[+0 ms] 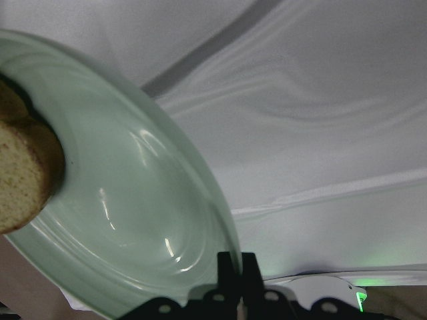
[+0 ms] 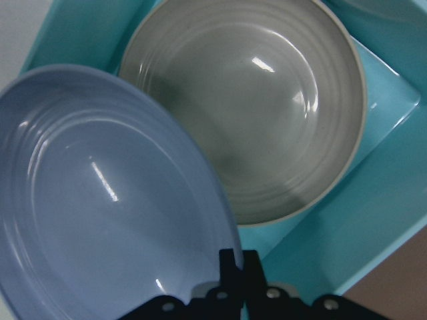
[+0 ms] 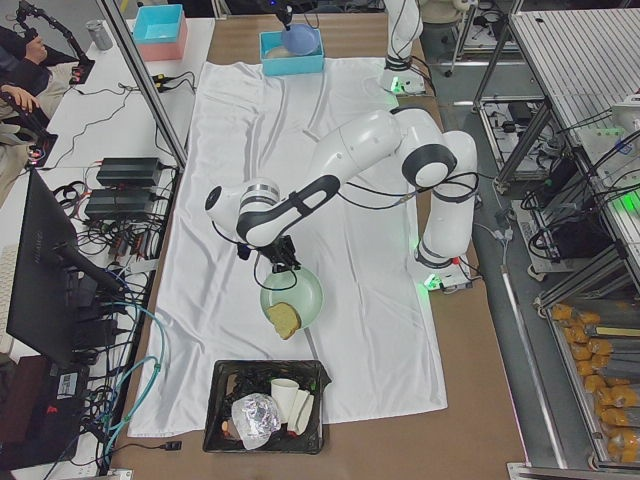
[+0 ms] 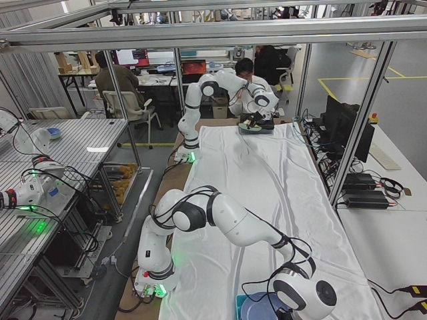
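Observation:
My left gripper is shut on the rim of a pale green plate [image 1: 147, 200], seen in the left wrist view with bread slices [image 1: 23, 173] on it. In the camera left view the plate [image 3: 305, 290] is at the near middle of the white cloth. My right gripper is shut on the rim of a blue plate [image 2: 100, 200], which is over a light blue bin [image 2: 373, 233] holding a grey plate [image 2: 260, 113]. The bin [image 3: 275, 65] sits at the far end of the cloth.
A black bin [image 3: 215, 430] with foil, cups and other items stands at the near edge. A monitor [image 3: 45, 280] and cables lie along the left side. The middle of the cloth [image 3: 370, 260] is largely clear.

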